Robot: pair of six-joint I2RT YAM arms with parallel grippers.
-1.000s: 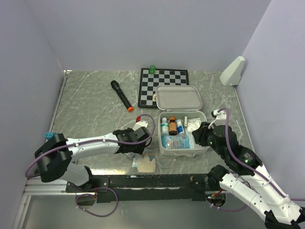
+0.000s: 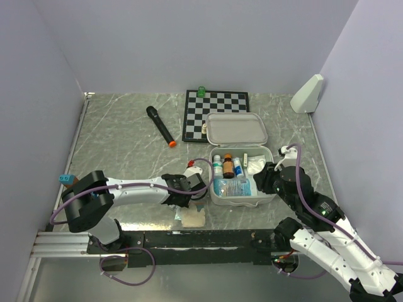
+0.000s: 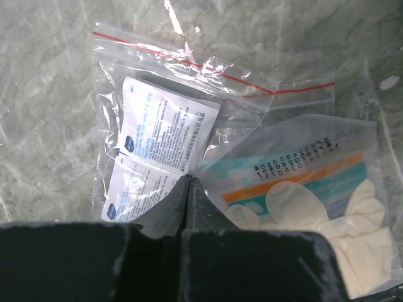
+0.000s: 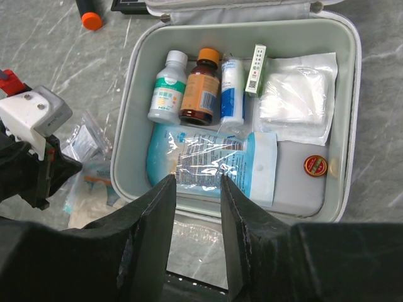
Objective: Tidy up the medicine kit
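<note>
In the left wrist view, a zip bag of printed packets lies overlapping a bag of cream gloves. My left gripper sits over their junction, fingertips close together; whether it grips plastic is unclear. The open kit holds two bottles, a tube, a small box, a white gauze pack, a blue-white pack and a small red tin. My right gripper stands open above the kit's near side, nothing between its fingers.
A black microphone lies at the back left. A checkered board with a green object is behind the kit's lid. A white device stands at the back right. The left part of the counter has a blue and brown object at its left edge.
My left arm has moved rightward and toward the front, down over the bags beside the kit. The right arm and the kit have not visibly moved.
</note>
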